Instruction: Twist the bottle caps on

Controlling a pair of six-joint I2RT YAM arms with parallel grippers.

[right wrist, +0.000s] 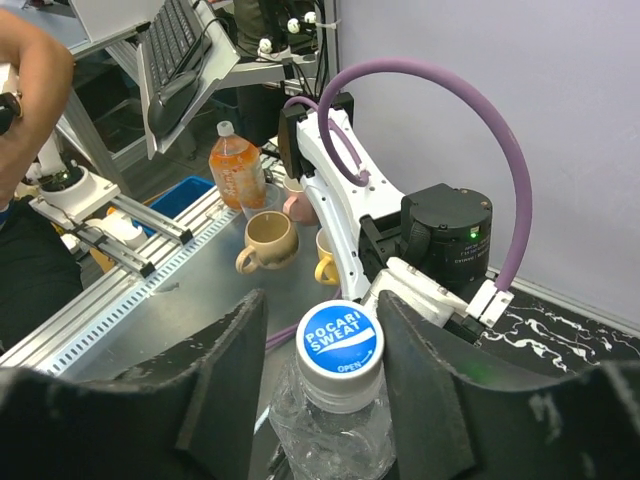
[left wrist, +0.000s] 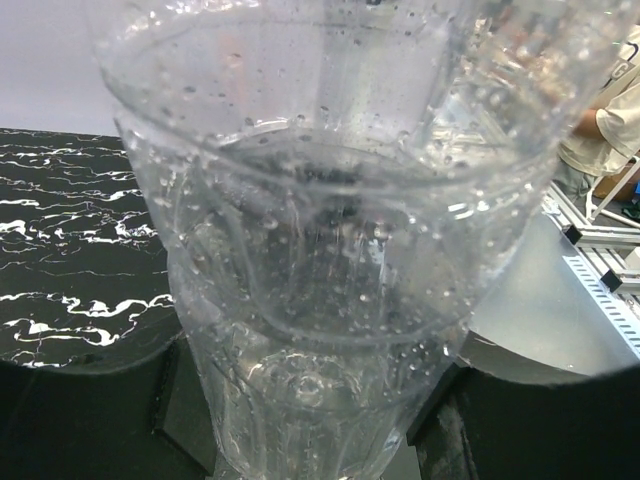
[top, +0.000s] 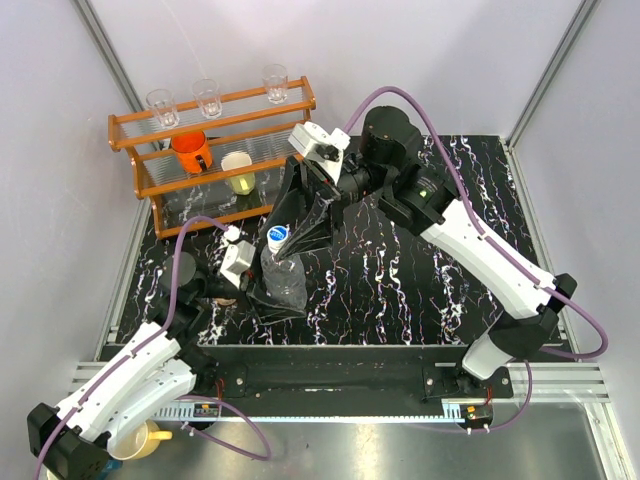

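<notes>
A clear plastic bottle [top: 284,280] with beads of water inside is held fairly upright above the black marble-patterned table. My left gripper is shut on its body, with one finger on either side. On the bottle's mouth sits a white cap [right wrist: 341,345] whose blue top reads POCARI SWEAT; how tightly it sits cannot be told. From above, my right gripper reaches around the cap with its fingers part open. Its right finger [right wrist: 410,345] is close against the cap, while a gap shows between the cap and the left finger.
A wooden rack [top: 225,121] with glasses, an orange mug [top: 192,152] and a pale yellow cup [top: 238,172] stands behind the left arm. Mugs [right wrist: 270,242] and an orange drink bottle [right wrist: 238,165] stand off the table's front. The table's right half [top: 400,290] is clear.
</notes>
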